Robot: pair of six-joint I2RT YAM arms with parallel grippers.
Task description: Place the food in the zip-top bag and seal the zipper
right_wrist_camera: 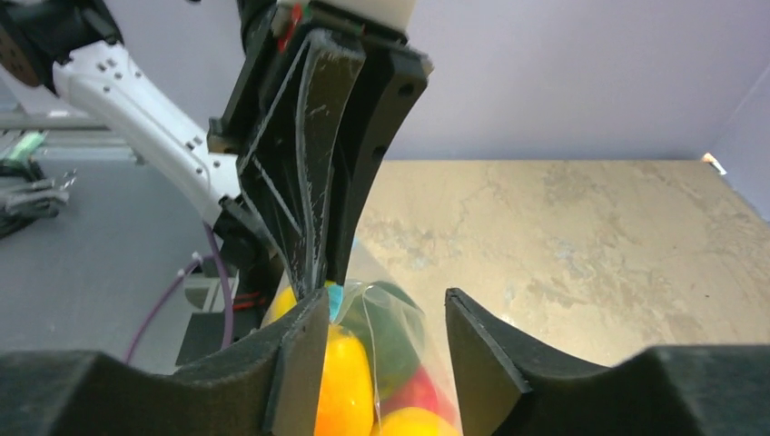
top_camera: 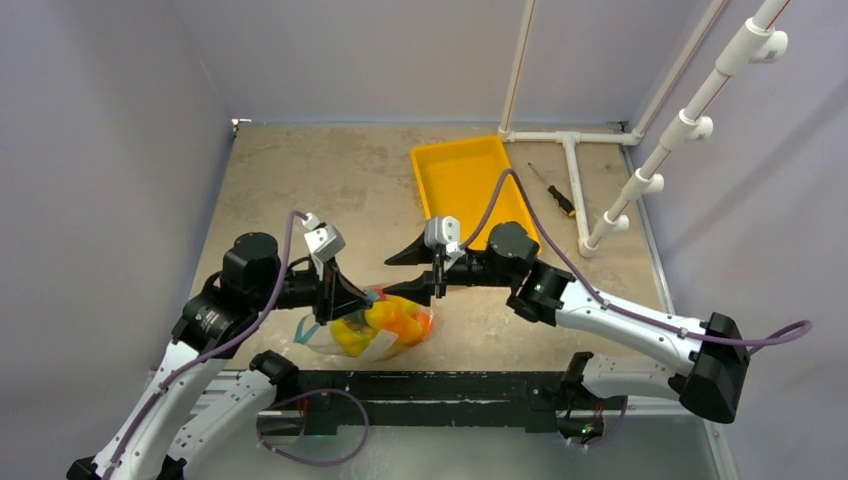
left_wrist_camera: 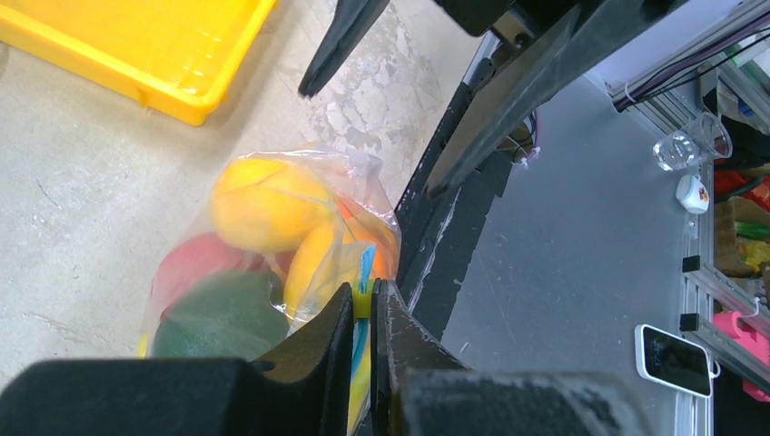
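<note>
A clear zip top bag (top_camera: 382,346) holding several pieces of food lies near the table's front edge. Through the plastic in the left wrist view show a yellow-orange piece (left_wrist_camera: 269,205), a green one (left_wrist_camera: 218,313) and a red one (left_wrist_camera: 195,265). My left gripper is shut on the bag's blue zipper strip (left_wrist_camera: 365,263), which pokes up between its fingertips. Facing it from the right, my right gripper (top_camera: 415,273) stands open, its fingers (right_wrist_camera: 304,354) apart just above the bag's right part. Whether the zipper is closed along its length cannot be seen.
Behind the bag, an empty yellow tray (top_camera: 430,190) rests on the table. A screwdriver (top_camera: 560,198) and white pipe frame (top_camera: 575,180) are at the back right. The table's left rear is clear.
</note>
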